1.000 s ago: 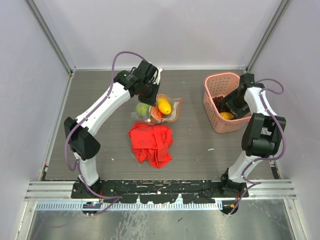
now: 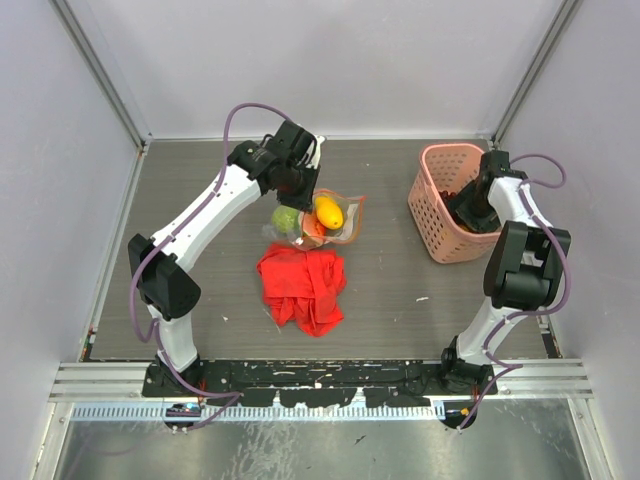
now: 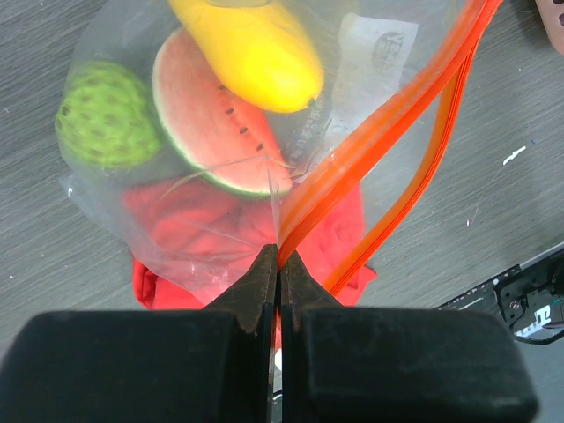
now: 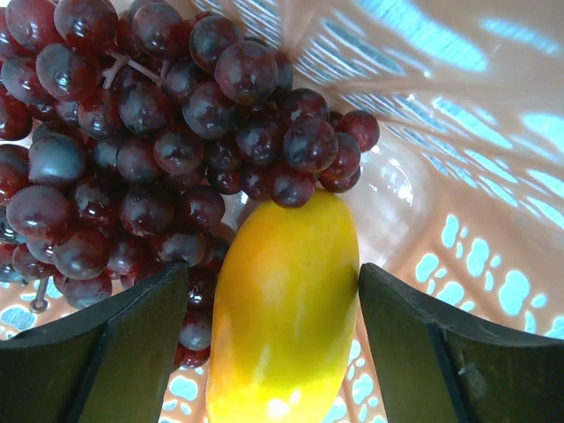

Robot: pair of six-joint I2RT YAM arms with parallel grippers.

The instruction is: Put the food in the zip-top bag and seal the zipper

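My left gripper is shut on the edge of the clear zip bag (image 3: 379, 159) at its orange zipper, holding it up. Inside the bag are a yellow fruit (image 3: 256, 57), a watermelon slice (image 3: 211, 123) and a green round fruit (image 3: 106, 115). My right gripper is open down inside the pink basket (image 2: 440, 230), its fingers either side of a yellow oblong fruit (image 4: 282, 317), with dark red grapes (image 4: 132, 159) beside it.
A crumpled red cloth (image 2: 300, 290) lies below the bag. The table between bag and basket is clear. Walls border the table at the back and sides.
My right gripper has shifted slightly down within the basket, and the yellow fruit there is now hidden in the top view. The left arm is unmoved.
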